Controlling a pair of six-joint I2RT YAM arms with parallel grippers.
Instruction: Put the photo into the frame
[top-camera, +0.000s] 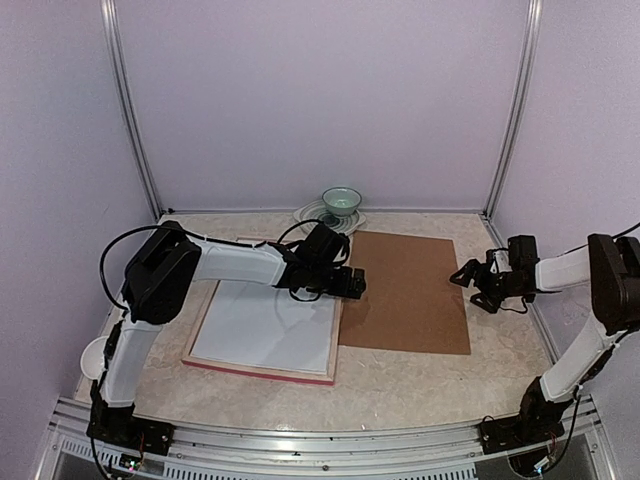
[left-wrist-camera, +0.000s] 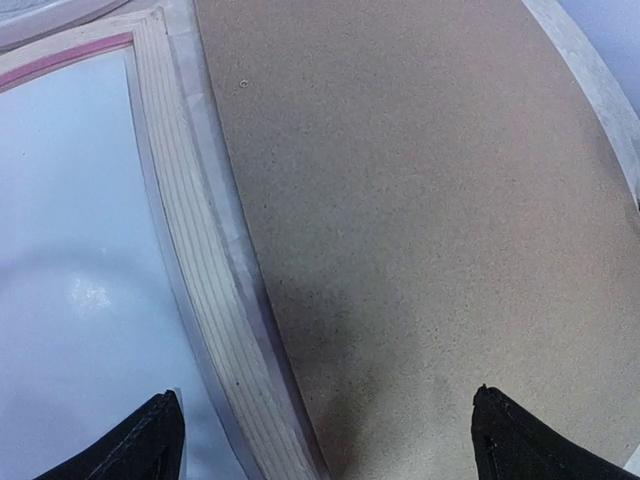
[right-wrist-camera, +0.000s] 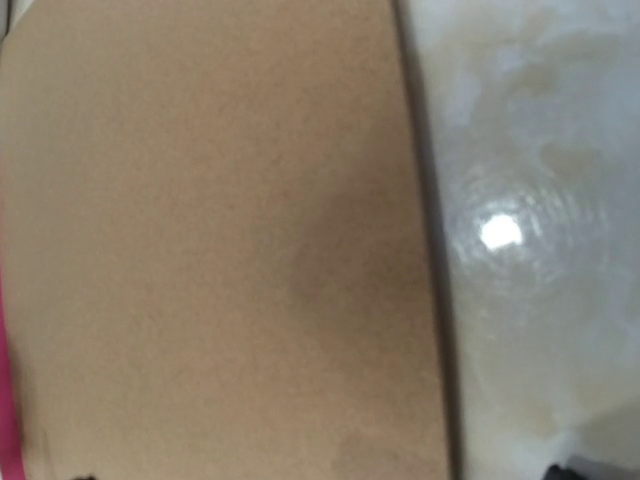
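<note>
The wooden frame (top-camera: 262, 371) lies flat at centre left, with a white sheet (top-camera: 262, 330) filling its inside; whether that sheet is the photo, I cannot tell. Right beside it a brown board (top-camera: 410, 300) rests flat on the table. My left gripper is open above the frame's right side and the board's left edge, its fingers wide apart and nothing between them. At the board's right edge, my right gripper (top-camera: 473, 290) stands open and empty. Only slivers of its fingertips show low in the right wrist view, on either side of the board's edge (right-wrist-camera: 435, 250).
A green bowl (top-camera: 341, 201) on stacked white plates (top-camera: 309, 212) stands behind the frame. A white round dish (top-camera: 94, 358) sits at the far left. Bare table (top-camera: 400, 390) shows in front of the frame and board.
</note>
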